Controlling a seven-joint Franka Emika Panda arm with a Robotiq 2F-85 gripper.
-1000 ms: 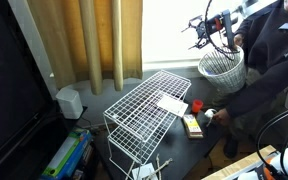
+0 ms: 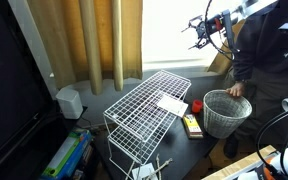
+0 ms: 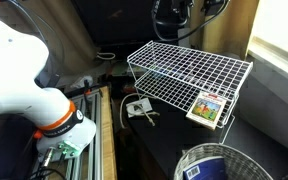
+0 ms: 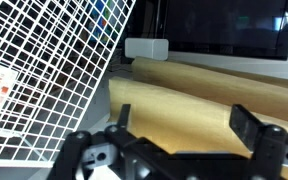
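Observation:
My gripper stands open with its fingers wide apart and nothing between them. In exterior view 1 it hangs high near the bright window (image 2: 169, 30), well above the table. Below it is a white wire rack (image 2: 149, 110) on the dark table, a pale printed card (image 2: 171, 104) lying on it. A whitish mesh basket (image 2: 223, 115) stands right of the rack, a person's hand (image 2: 234, 90) at its rim. Something dark blue (image 3: 206, 169) shows inside the basket in exterior view 2.
A red cup (image 2: 196, 106) and a small yellowish box (image 2: 192, 126) sit between rack and basket. A white box-like device (image 2: 70, 102) stands left of the rack. Blue and green items (image 2: 69, 155) lie near the black screen (image 2: 14, 75). Curtains (image 2: 89, 40) hang behind.
The person has lowered the basket from near the window to beside the red cup and yellowish box. My arm shows no clear movement; the rack and card look unchanged.

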